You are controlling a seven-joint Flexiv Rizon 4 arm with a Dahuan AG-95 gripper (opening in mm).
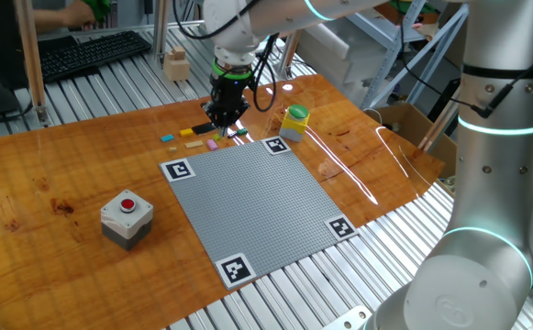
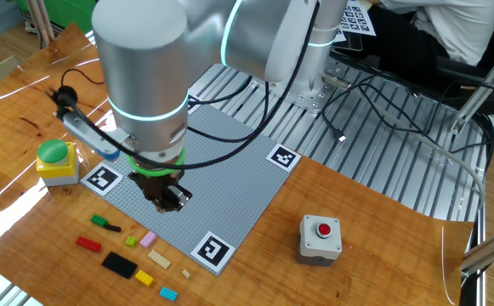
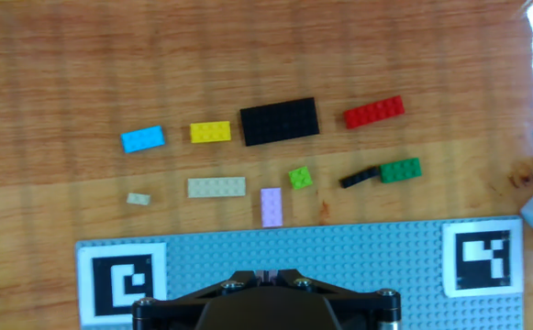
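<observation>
Several loose bricks lie on the wooden table along the far edge of the grey baseplate (image 1: pixel 257 211). In the wrist view they are a blue brick (image 3: pixel 143 138), a yellow brick (image 3: pixel 210 132), a large black brick (image 3: pixel 280 122), a red brick (image 3: pixel 373 112), a beige brick (image 3: pixel 216 187), a small pale brick (image 3: pixel 138 199), a lilac brick (image 3: pixel 272 207), a lime brick (image 3: pixel 300 178), a thin black brick (image 3: pixel 360 177) and a green brick (image 3: pixel 400 171). My gripper hangs above the table near the plate's edge, its fingertips together, nothing visible between them.
A box with a red button (image 1: pixel 127 218) stands on the table beside the plate. By a plate corner sits a yellow box with a green button (image 2: pixel 56 161). Markers cover the plate's corners; its studded middle is bare. A cable loops around my arm.
</observation>
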